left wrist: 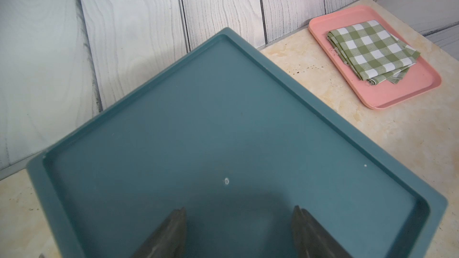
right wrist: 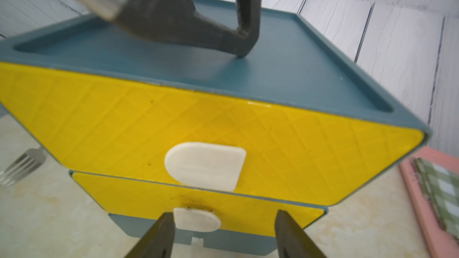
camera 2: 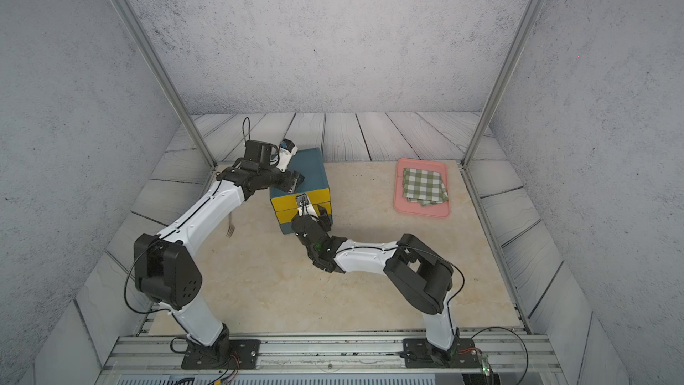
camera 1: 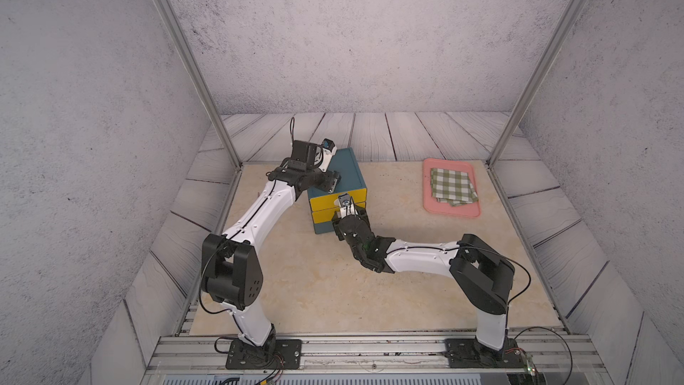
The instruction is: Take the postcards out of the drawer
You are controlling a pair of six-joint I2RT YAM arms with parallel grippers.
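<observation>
A small cabinet with a blue-green top (left wrist: 205, 129) has two yellow drawers, both closed. The upper drawer (right wrist: 296, 148) carries a white tab handle (right wrist: 203, 164); the lower drawer (right wrist: 253, 210) has a smaller white handle (right wrist: 197, 219). No postcards show in any view. My left gripper is over the cabinet top, its fingers apart with nothing between them; in the right wrist view one of its fingers (right wrist: 246, 24) reaches down to that top. In front of the drawers, my right gripper has its fingers apart; contact with a handle cannot be told.
To the right lies a pink tray (camera 1: 426, 196) holding a folded green-checked cloth (camera 1: 452, 186). A fork (camera 2: 230, 226) rests on the table left of the cabinet. The front of the table and the stretch between cabinet and tray are clear.
</observation>
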